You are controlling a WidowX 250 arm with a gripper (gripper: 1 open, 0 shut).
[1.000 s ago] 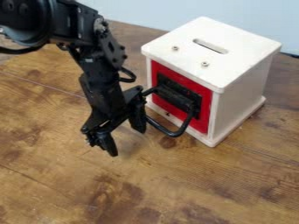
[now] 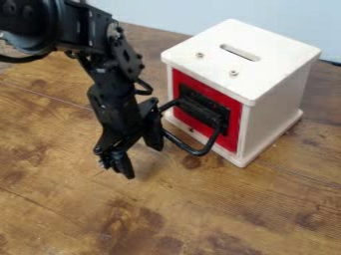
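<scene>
A white wooden box (image 2: 266,85) stands at the upper right, with a red front panel (image 2: 232,142) holding a black door (image 2: 202,108) with a curved black handle (image 2: 189,149). My black gripper (image 2: 136,149) is open and points down in front and to the left of the box, low over the table, near the handle's left end. Nothing shows between its fingers.
The wooden table (image 2: 80,209) is bare at the front and left. A pale wall runs behind the box. A slot and two small knobs show on the box's top.
</scene>
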